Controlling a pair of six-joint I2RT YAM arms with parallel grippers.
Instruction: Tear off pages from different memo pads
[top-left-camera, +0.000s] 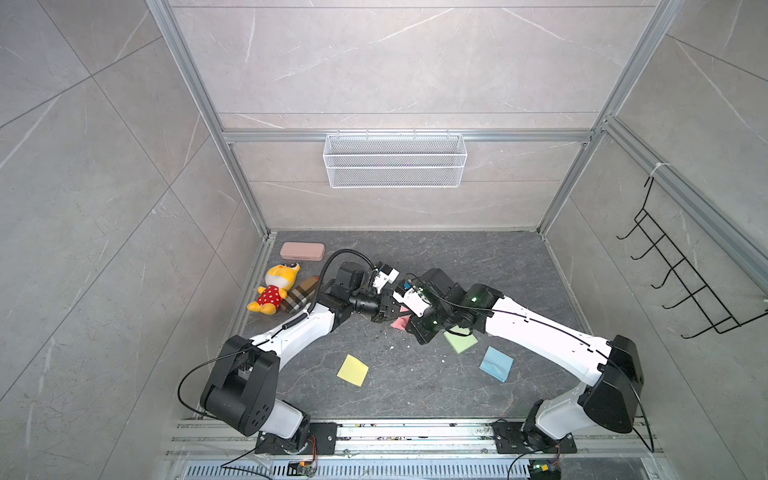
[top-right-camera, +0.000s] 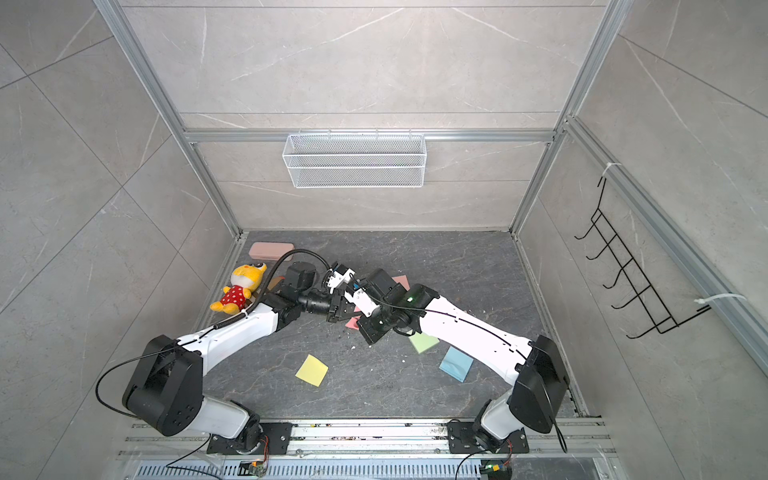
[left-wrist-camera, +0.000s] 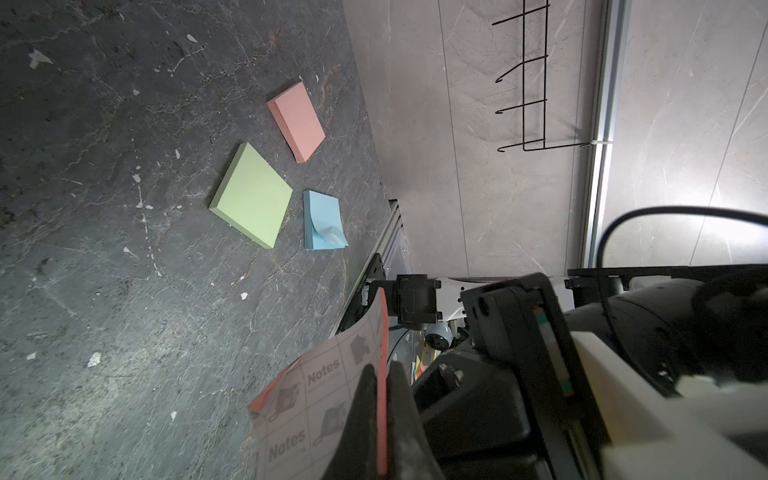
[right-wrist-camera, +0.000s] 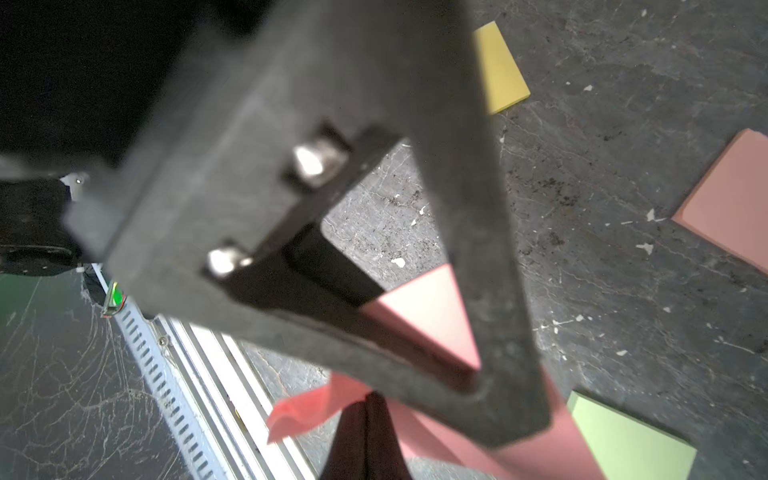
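At the centre my two grippers meet over the table, both shut. My left gripper pinches a pink memo pad (left-wrist-camera: 320, 408), its printed "Notes" back facing the wrist camera. My right gripper is shut beside pink paper (right-wrist-camera: 568, 448) in the right wrist view; whether anything is between its fingertips is unclear. On the table lie a yellow pad (top-left-camera: 352, 369), a green pad (left-wrist-camera: 249, 194), a blue pad (left-wrist-camera: 323, 220) with a lifted top sheet, and another pink pad (left-wrist-camera: 296, 120).
A yellow plush toy (top-left-camera: 272, 292) and a pink case (top-left-camera: 301, 250) sit at the back left. A mesh basket (top-left-camera: 394, 160) hangs on the back wall, a black hook rack (top-left-camera: 680, 272) on the right wall. The back right of the table is clear.
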